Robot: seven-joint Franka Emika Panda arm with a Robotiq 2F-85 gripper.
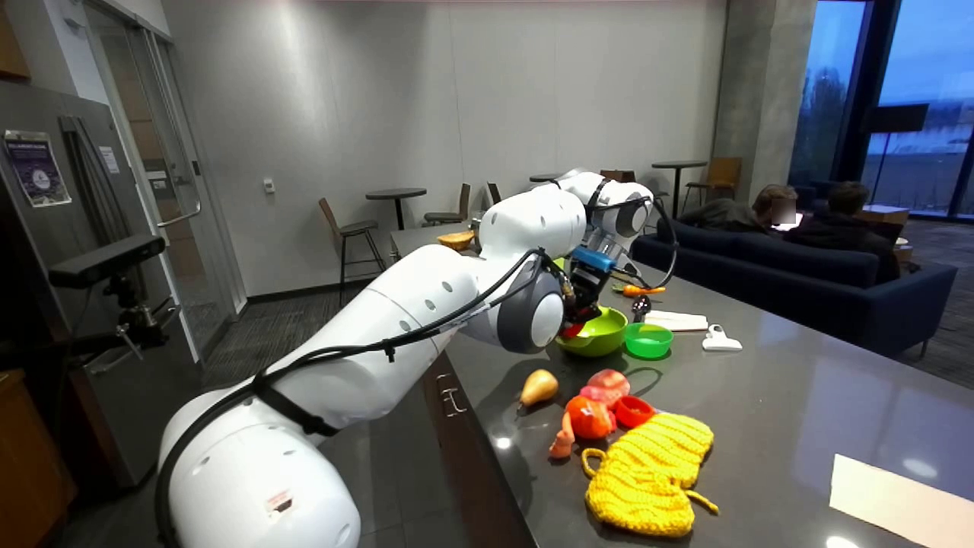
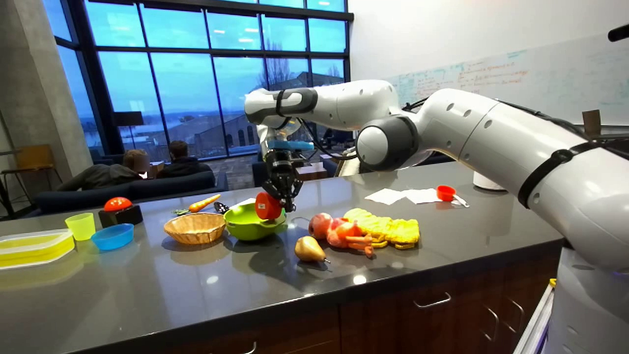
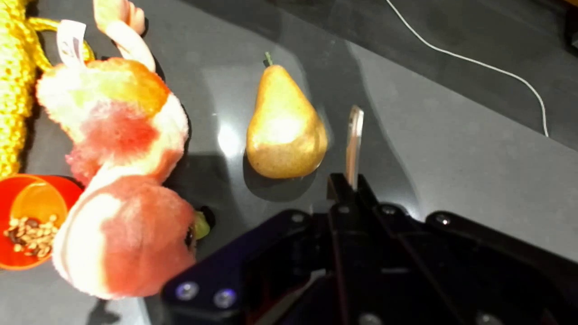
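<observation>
A red cup (image 2: 268, 206) is tilted over the green bowl (image 2: 247, 230) in the second exterior view, its base facing that camera. Beside it my gripper (image 2: 287, 201) is shut on the cup. In the first exterior view, the arm hides most of the cup, leaving some red (image 1: 572, 329) at the near edge of the bowl (image 1: 603, 336). Between the shut fingers in the wrist view, a thin pale strip (image 3: 354, 143) sticks up, probably the cup's handle; the cup's body is out of that view. What the cup contains cannot be seen.
Near the bowl stand a wicker basket (image 2: 195, 229) and a smaller green bowl (image 1: 648, 341). A pear (image 3: 284, 127), a plush flamingo (image 3: 127, 227), a red cup of nuts (image 3: 32, 230) and a yellow knit (image 1: 650, 470) lie closer to the robot's base. The front counter is cluttered.
</observation>
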